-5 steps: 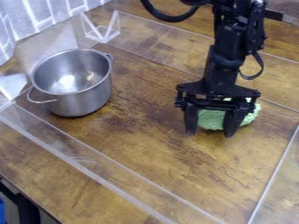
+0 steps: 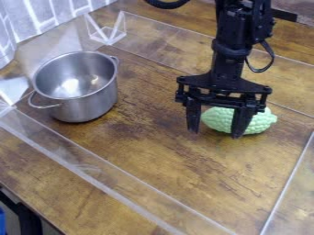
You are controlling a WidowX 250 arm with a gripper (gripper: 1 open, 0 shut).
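A black robot gripper (image 2: 218, 122) hangs at centre right, its fingers apart and pointing down. Just behind and to the right of the fingers lies a pale green, textured piece (image 2: 251, 121), like a bumpy toy vegetable, on the wooden table (image 2: 160, 174). The gripper is open; I see nothing held clearly between its fingers, though its body hides part of the green piece.
A steel pot (image 2: 76, 84) with side handles stands at the left. Clear plastic strips border the work area along the left and right. The front middle of the table is bare.
The gripper is slightly higher than it was about a second ago, and the green piece now shows more on the right. The pot has not moved.
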